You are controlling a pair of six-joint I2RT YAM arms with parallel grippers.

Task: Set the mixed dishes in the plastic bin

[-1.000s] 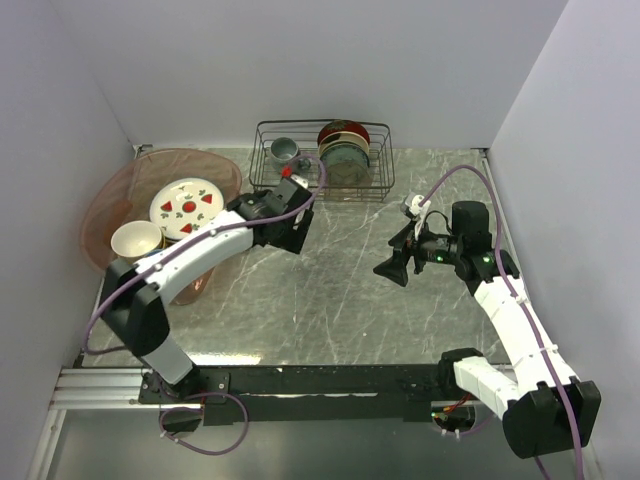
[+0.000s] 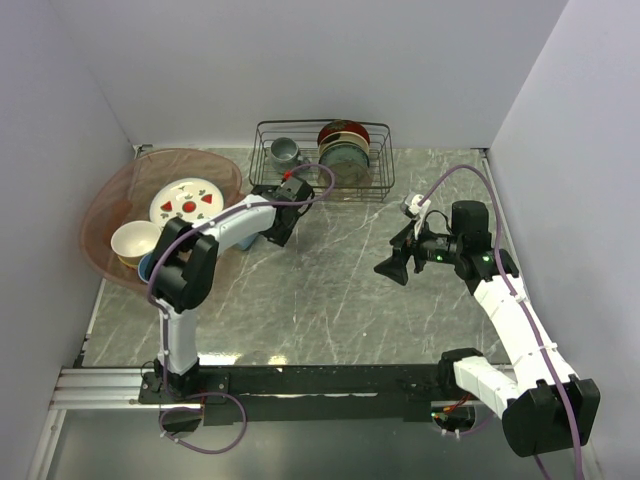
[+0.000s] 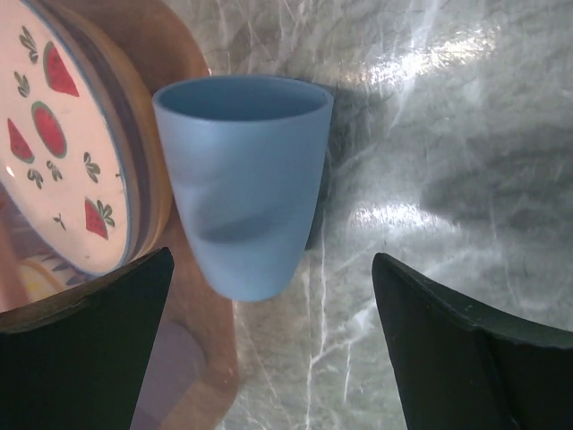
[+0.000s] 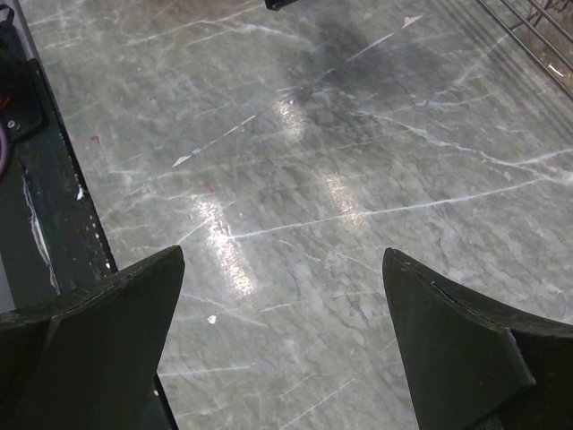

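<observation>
A brown see-through plastic bin (image 2: 226,170) stands at the left of the counter. In it are a white plate (image 2: 186,203) with red fruit pictures and a cream bowl (image 2: 136,240). A blue cup (image 3: 246,193) is beside the bin's edge, tapering away from its wide mouth; in the top view only a sliver of this cup (image 2: 247,242) shows beside the left arm. My left gripper is open above the cup, fingers spread to either side and apart from it. Over bare counter, my right gripper is open and empty.
A wire rack (image 2: 378,188) at the back holds a grey-green mug (image 2: 285,153) and several upright plates (image 2: 346,160). The middle of the marble counter (image 2: 335,285) is clear. Walls close in on both sides.
My left arm's elbow has swung in from the left, and its gripper has shifted slightly left and back. Part of the blue cup now shows beside it. The right arm has stayed still.
</observation>
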